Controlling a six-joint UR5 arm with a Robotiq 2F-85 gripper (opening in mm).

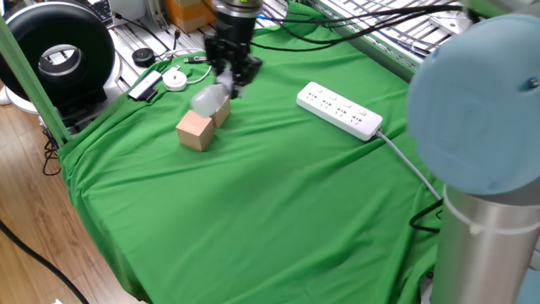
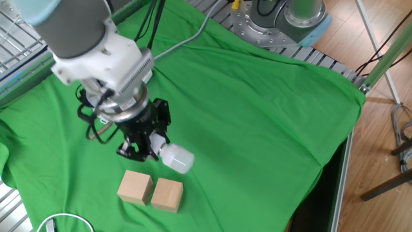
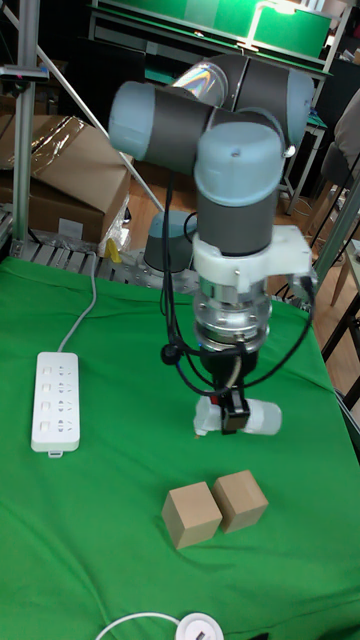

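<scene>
A whitish, translucent bottle-like object (image 2: 177,158) lies sideways in my gripper (image 2: 153,147), which is shut on its narrower end. In exterior view 3 the white object (image 3: 263,417) sticks out on both sides of the dark fingers (image 3: 234,410), held above the cloth. Two plain wooden blocks rest side by side on the cloth: one block (image 2: 135,187) and another block (image 2: 167,194), with a narrow gap between them. From exterior view 1, the held object partly covers the farther block (image 1: 222,114), while the nearer block (image 1: 196,132) shows fully.
A white power strip (image 1: 339,110) with its cable lies on the green cloth (image 1: 278,211). Near the cloth's edge sits a round white charger (image 1: 175,79) with a cord. Much of the cloth in front of the blocks is bare.
</scene>
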